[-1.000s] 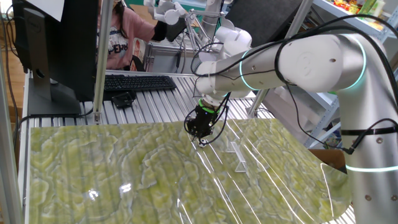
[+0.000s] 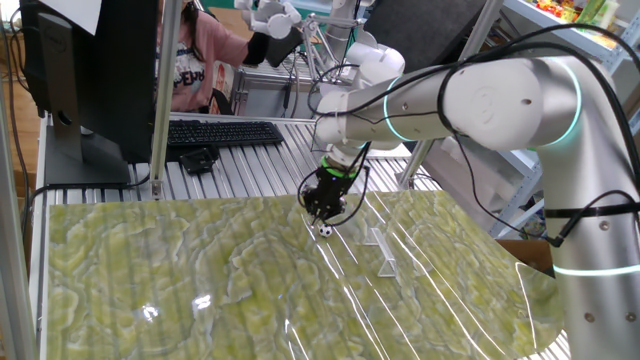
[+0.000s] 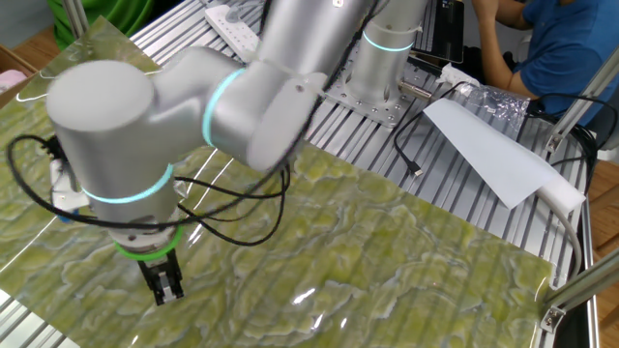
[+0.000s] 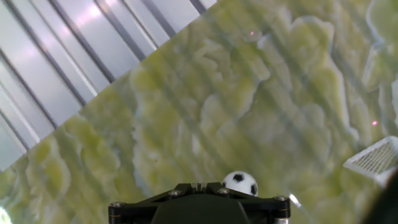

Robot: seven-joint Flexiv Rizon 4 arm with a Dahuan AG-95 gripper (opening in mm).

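A small black-and-white soccer ball rests on the green marbled sheet, partly hidden behind my gripper at the bottom of the wrist view. The fingertips look drawn together with nothing visible between them, and the ball lies just to their right. In exterior view 1 the ball shows below my gripper. Exterior view 2 has the gripper pointing down over the sheet, the ball not visible there. A small white goal frame sits at the right of the wrist view, apart from the ball.
The green marbled sheet is bare over most of its area. Beyond its far edge lie ribbed metal table, a black keyboard and a monitor. Metal frame posts rise at the edges. Cables hang loosely from the arm.
My gripper has shifted slightly in exterior view 1, and more of the ball shows beneath it than one second ago. The goal frame has stayed put.
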